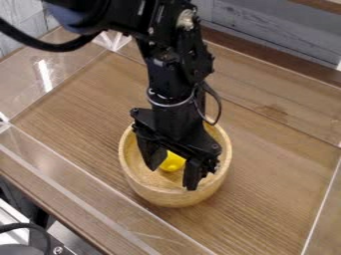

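Note:
A round light wooden bowl sits near the middle of the view. A small yellow object lies inside it, partly hidden by my black gripper. The gripper reaches down into the bowl from the top, open, with its two fingers on either side of the yellow object.
The wooden table is clear to the right of the bowl and at the upper left. A dark cable shows at the lower left edge, and a ledge runs along the top right.

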